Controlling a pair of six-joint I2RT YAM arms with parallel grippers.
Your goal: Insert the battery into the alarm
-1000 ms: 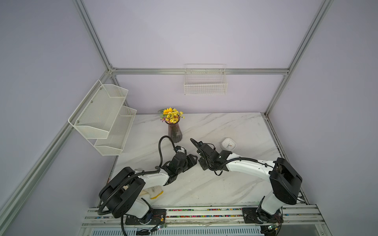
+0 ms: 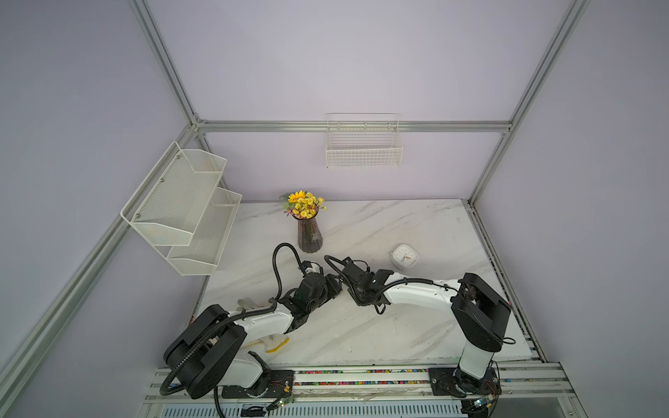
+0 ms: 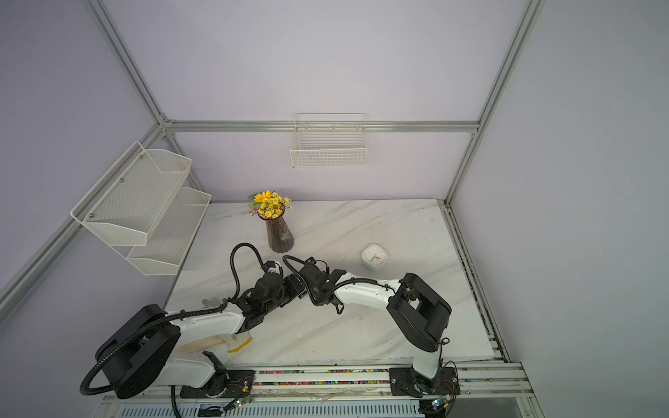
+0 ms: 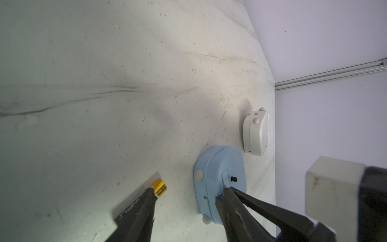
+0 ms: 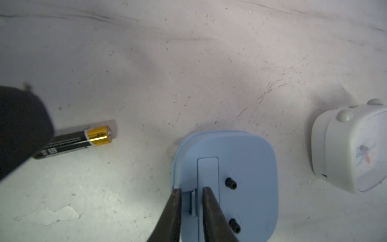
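Note:
In the left wrist view a blue alarm [image 4: 213,169] stands on the table, a battery [image 4: 137,201] with a gold end lying beside it. In the right wrist view the alarm [image 5: 250,161] shows a narrow compartment and two black knobs; the battery [image 5: 72,141] is to its left. My right gripper has its fingertips at the compartment, slightly apart; whether anything is between them is unclear. My left gripper stands part open near battery and alarm, fingers apart. In both top views the grippers meet at mid-table, hiding these objects.
A white clock [image 2: 404,255] stands right of and behind the grippers. A vase of yellow flowers [image 2: 309,233] stands behind them. A mesh shelf [image 2: 181,195] hangs at the left wall. The front right of the table is clear.
Over the last second both arms have shifted leftward in the top left view, the right wrist moving further toward the left gripper.

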